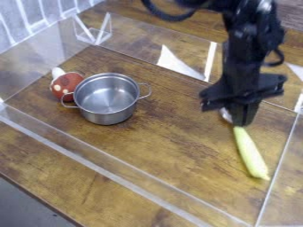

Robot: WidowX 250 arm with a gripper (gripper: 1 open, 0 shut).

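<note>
A pale yellow-green elongated object [251, 155] lies on the wooden table at the right. Just above its upper end is my black gripper [236, 113], blurred by motion; it looks shut, and I see nothing held in it. A steel pot [106, 102] with two handles sits left of centre, and a red spotted mushroom-like toy [66, 87] lies just left of it.
Clear plastic walls [24, 62] and strips border the work area, with white triangular pieces at the back. The middle and front of the wooden table [142, 160] are clear.
</note>
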